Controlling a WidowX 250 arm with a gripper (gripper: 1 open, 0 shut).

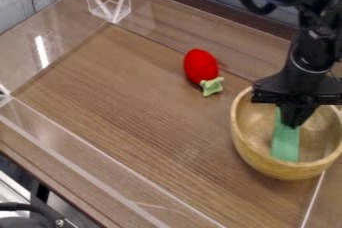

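Observation:
A wooden bowl [251, 159] lies at the right of the table, with a green object [285, 142] inside it. The black gripper [289, 105] is over the bowl's back part, at the top end of the green object; whether its fingers touch or grip that object is unclear. A red oval object [199, 65] lies behind and left of the bowl, with a small pale green piece [211, 87] just in front of it.
A clear plastic V-shaped piece [107, 7] stands at the back left. The wooden table [100, 122] is clear across its middle and front left. A white object shows at the left edge.

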